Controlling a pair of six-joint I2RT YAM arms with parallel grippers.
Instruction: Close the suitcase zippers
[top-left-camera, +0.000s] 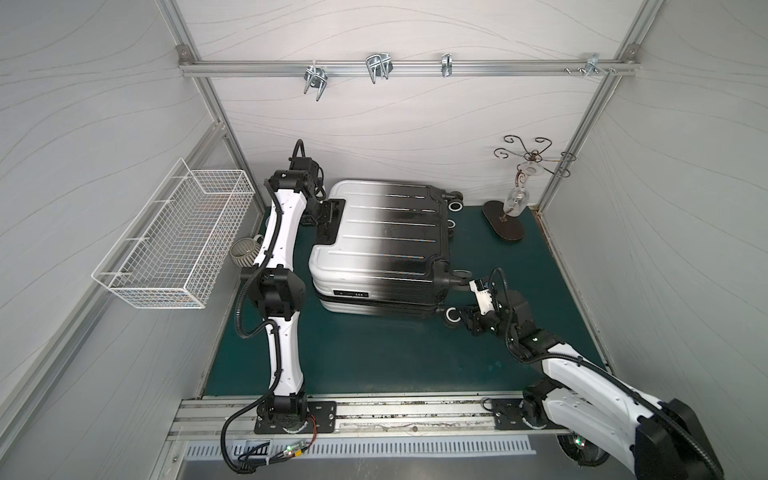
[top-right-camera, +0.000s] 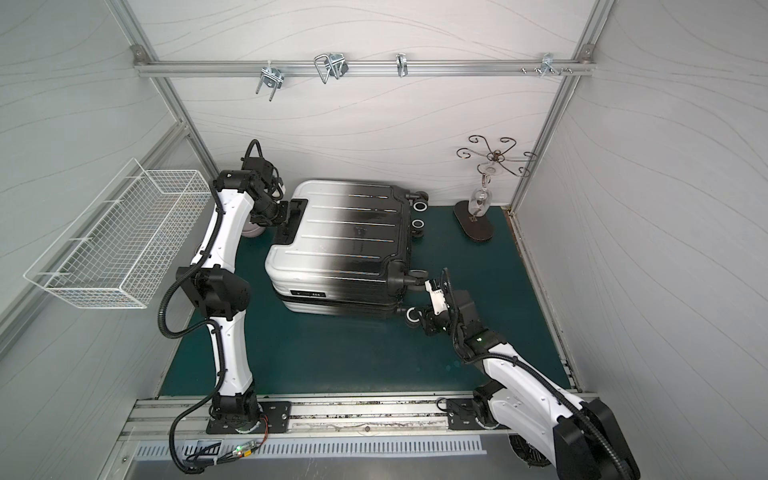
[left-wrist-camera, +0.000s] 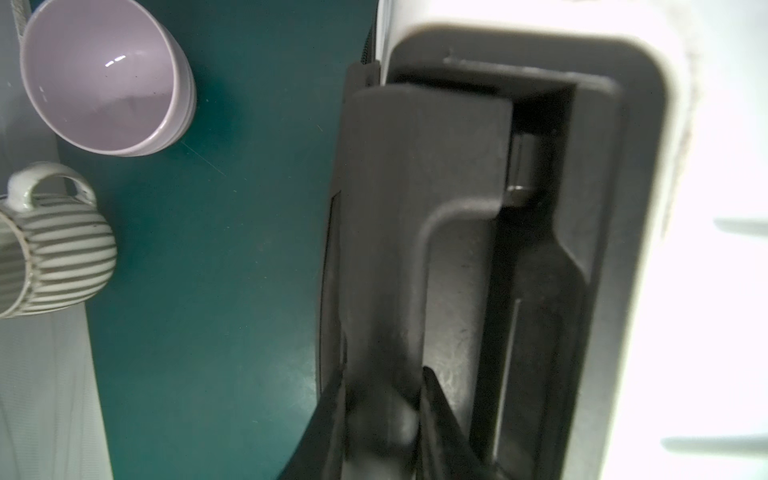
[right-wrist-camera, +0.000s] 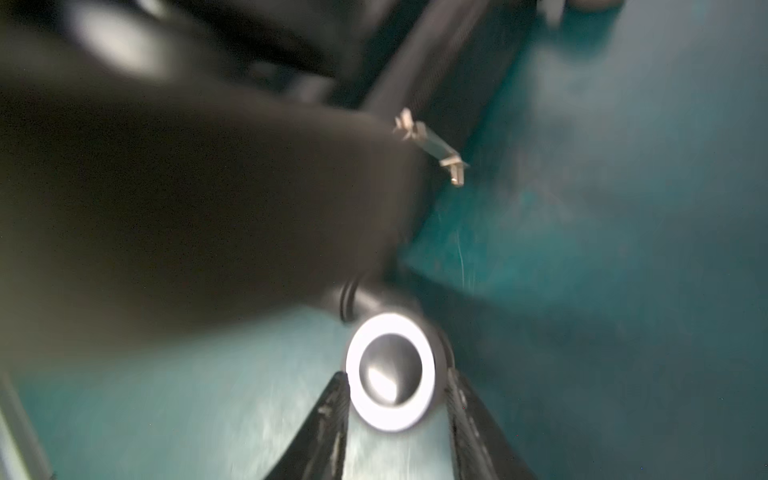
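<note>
The silver-to-black suitcase lies flat mid-mat. My left gripper is shut on its black handle at the left end. My right gripper is shut on a spinner wheel at the near right corner. A metal zipper pull shows blurred above that wheel in the right wrist view; whether the zip is closed I cannot tell.
A white wire basket hangs at the left, with a striped mug and pink bowl beside the suitcase. A stand with glass is at back right. The front mat is clear.
</note>
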